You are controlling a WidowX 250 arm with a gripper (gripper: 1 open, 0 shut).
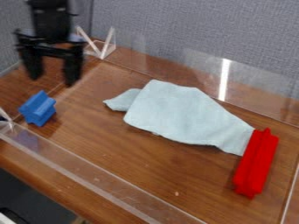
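Note:
The black robot gripper [49, 59] hangs at the upper left, motion-blurred, its two fingers apart and open, above and behind a blue block [38, 108]. A light grey-white cloth [176, 114] lies crumpled across the middle of the wooden table. A long red object [256, 162] lies along the right side of the table.
The wooden table [140, 171] is bare in the front middle and at the back. A white wire-like object stands at the back left, partly behind the arm. A grey wall runs along the back.

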